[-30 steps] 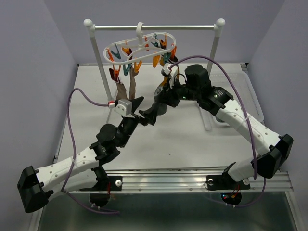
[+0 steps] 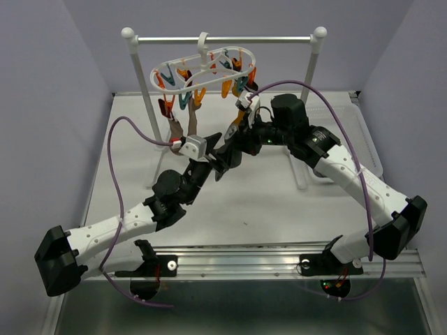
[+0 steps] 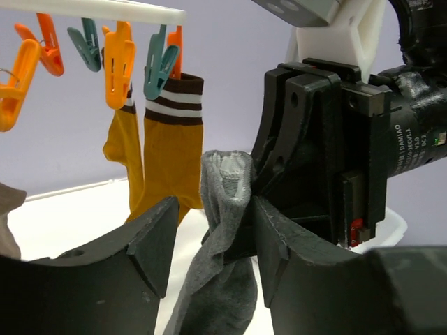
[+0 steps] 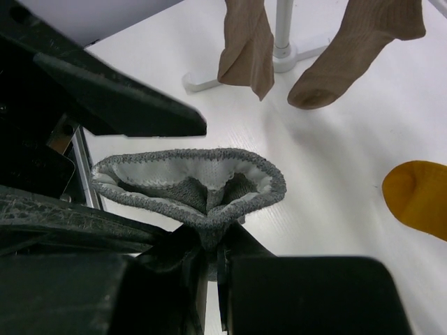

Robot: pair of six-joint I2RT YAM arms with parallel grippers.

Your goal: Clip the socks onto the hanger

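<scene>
A grey sock [image 3: 225, 202] hangs from my right gripper, which is shut on it at the cuff, the opening facing up. My left gripper is open, its fingers either side of that sock, below its cuff. Yellow socks [image 3: 172, 146] with striped cuffs and brown socks [image 4: 349, 56] hang from the white clip hanger [image 2: 167, 87]. Orange and teal clips [image 3: 119, 66] line its rim.
The hanger hangs from a white rack bar [image 2: 265, 39]. A white tray [image 2: 360, 146] stands at the right. The front of the white table [image 2: 230, 216] is clear below the grippers.
My left arm has moved up and to the right, bringing its gripper to the grey sock. The right arm and the hanger look unchanged.
</scene>
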